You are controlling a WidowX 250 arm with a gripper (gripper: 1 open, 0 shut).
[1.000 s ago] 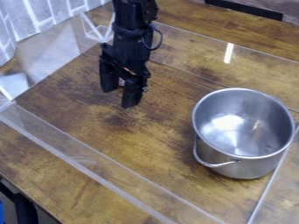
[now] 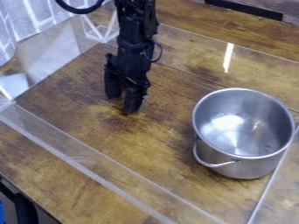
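Note:
The black robot arm reaches down from the top of the camera view to the wooden table (image 2: 93,136). Its gripper (image 2: 124,98) is low over the table, left of centre, at or very near the surface. The fingers are dark and blend together, so I cannot tell whether it is open or shut, or whether anything is between them.
A large steel pot (image 2: 242,131) with a side handle stands on the right. Clear plastic borders run along the left and front of the work area. The middle and front of the table are clear.
The arm has lowered, bringing the gripper slightly down toward the table surface. The pot has not moved.

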